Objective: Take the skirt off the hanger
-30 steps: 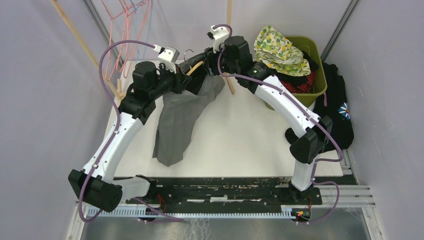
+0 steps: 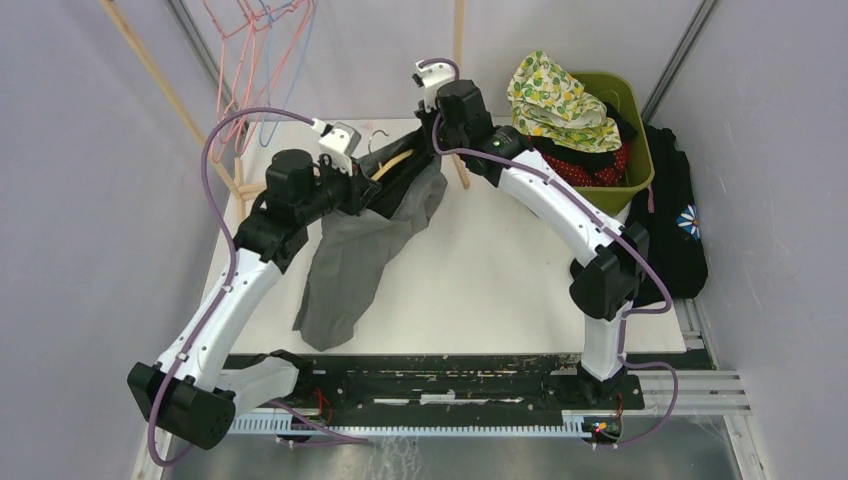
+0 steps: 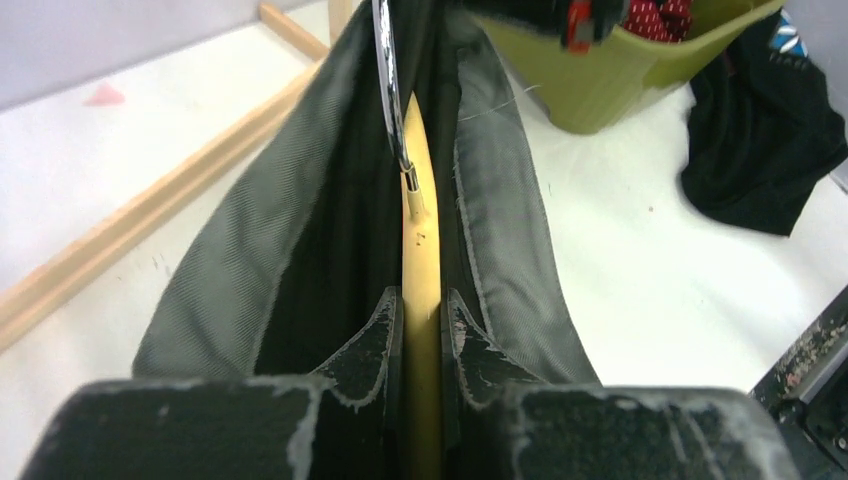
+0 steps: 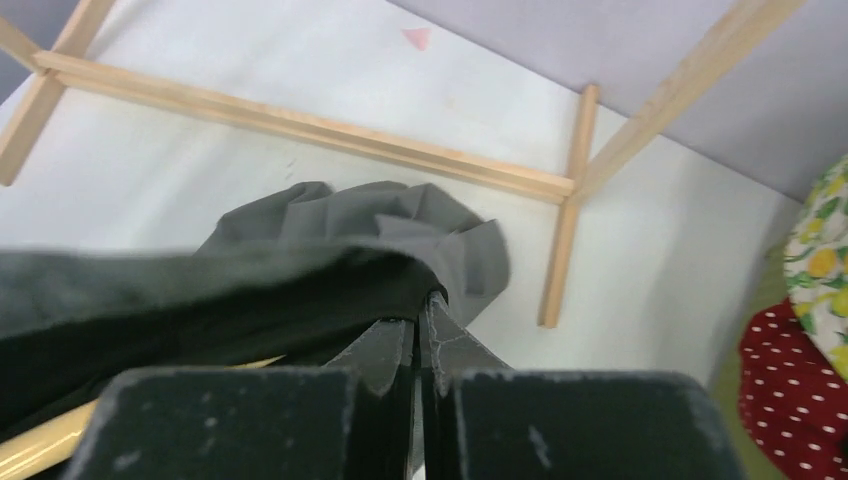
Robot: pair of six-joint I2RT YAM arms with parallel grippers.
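The grey skirt (image 2: 350, 270) hangs between both grippers, its dark waist opening (image 3: 330, 270) spread round the yellow wooden hanger (image 3: 420, 240), whose metal hook (image 3: 392, 95) stands up. My left gripper is shut on the hanger's bar. My right gripper is shut at the far end of the skirt's waistband (image 4: 220, 285), with the cloth's edge at its fingertips. In the top view the two grippers hold hanger and skirt aloft, the lower cloth falling toward the front left.
A green basket (image 2: 635, 110) of clothes stands at the back right, beside dark garments (image 2: 675, 260). A wooden frame (image 4: 300, 125) lies along the back, with pink and blue hangers (image 2: 240, 90) at the back left. The front middle of the white table (image 2: 480, 290) is clear.
My left gripper has moved a little toward the front, with the hanger and the skirt's lower part shifting toward the front left. My right gripper has moved slightly.
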